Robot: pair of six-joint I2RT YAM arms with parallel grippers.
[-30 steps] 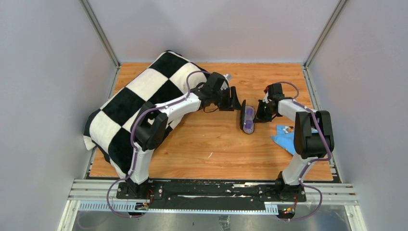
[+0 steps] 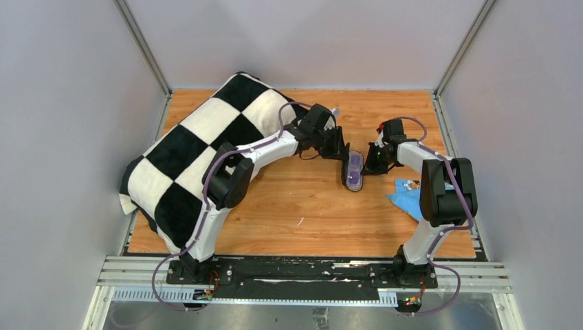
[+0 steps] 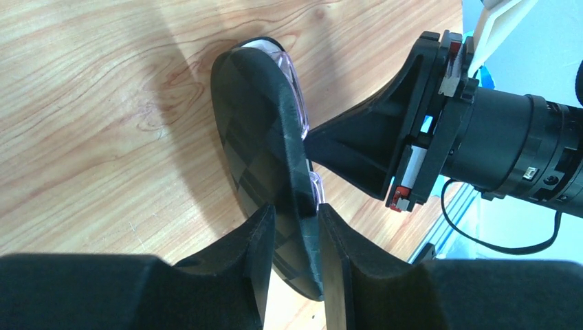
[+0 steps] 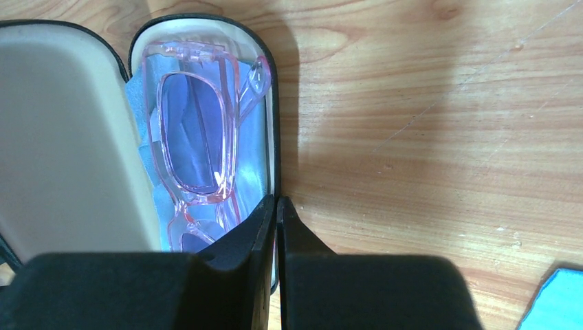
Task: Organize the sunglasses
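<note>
An open glasses case (image 2: 354,182) stands on the wood between my arms, with clear lilac sunglasses (image 4: 227,137) on a blue cloth in its base. Its dark checkered lid (image 3: 251,130) is raised on the left side, pale inside. My right gripper is shut on the right rim of the case's base. My left gripper hovers at the lid, fingers part open, the lid's edge seen between or just beyond them; contact is unclear.
A black-and-white checkered cushion (image 2: 206,137) covers the left of the table, under my left arm. A blue pouch (image 2: 405,199) lies at the right beside my right arm. The front middle of the wood is clear.
My left gripper has moved rightward to the case's lid. The right arm and the case appear unchanged.
</note>
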